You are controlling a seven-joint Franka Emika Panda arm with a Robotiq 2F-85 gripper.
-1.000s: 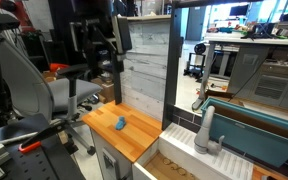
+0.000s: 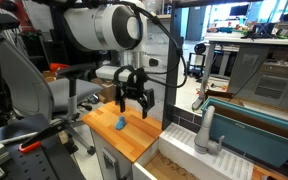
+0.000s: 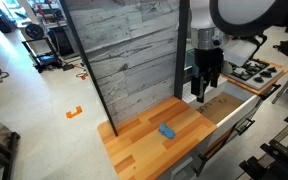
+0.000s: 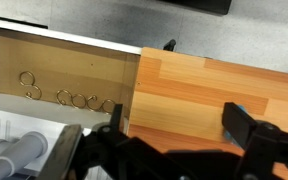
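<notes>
A small blue object (image 2: 120, 123) lies on the wooden board (image 2: 141, 142). My gripper (image 2: 131, 107) hangs above that board, fingers pointing down and spread wide. Nothing shows between them, so it stands open. In the wrist view the blue object (image 4: 227, 130) is partly hidden behind the right finger (image 4: 236, 122). The second exterior view shows the blue object (image 3: 166, 131) to the left of the gripper, apart from it.
An open drawer (image 4: 79, 55) beside the board holds several brass rings (image 4: 64, 97). A white pipe fitting (image 2: 207, 132) and a teal bin (image 2: 249, 133) stand right of the board. A plank panel (image 3: 144, 60) rises behind the board.
The arm has come down and to the right in the first exterior view, bringing the gripper lower over the board. The blue object has stayed in place.
</notes>
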